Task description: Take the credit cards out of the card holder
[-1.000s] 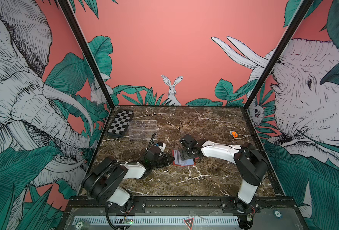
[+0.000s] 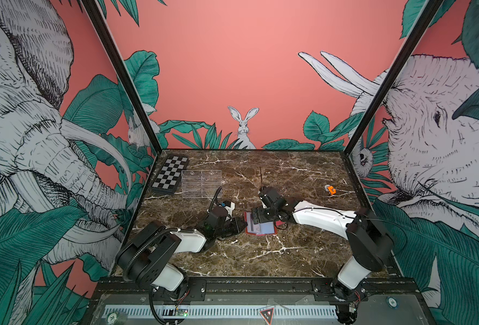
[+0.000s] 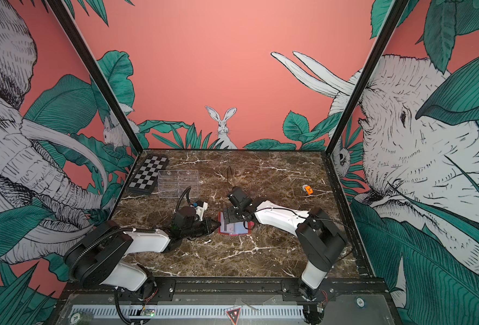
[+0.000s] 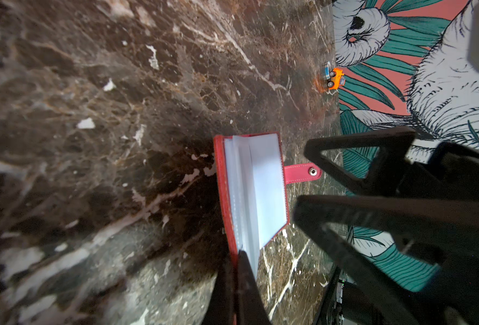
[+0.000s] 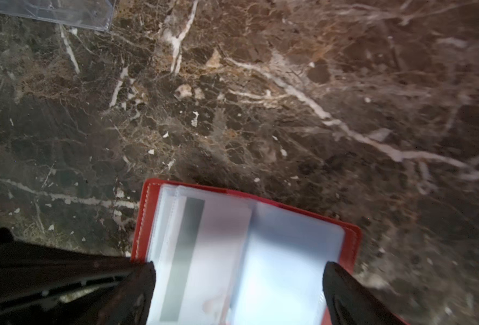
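Note:
The red card holder (image 5: 353, 243) lies spread out on the marbled table, its clear sleeves and a white card with a grey stripe (image 5: 182, 260) showing. Its snap strap (image 4: 303, 172) points to the right. At its left edge my left gripper is shut, with the thin red cover running in between its fingertips. My right gripper stands open over the holder, one finger near each side and nothing gripped. From above, the right gripper (image 2: 258, 215) hides part of the holder.
A clear divided tray (image 2: 201, 184) and a black-and-white checkered board (image 2: 170, 173) stand at the back left. A small orange toy vehicle (image 2: 331, 190) sits at the back right. The table's front middle is clear.
My right arm has shifted slightly to the right above the holder. The left arm and the holder look unmoved.

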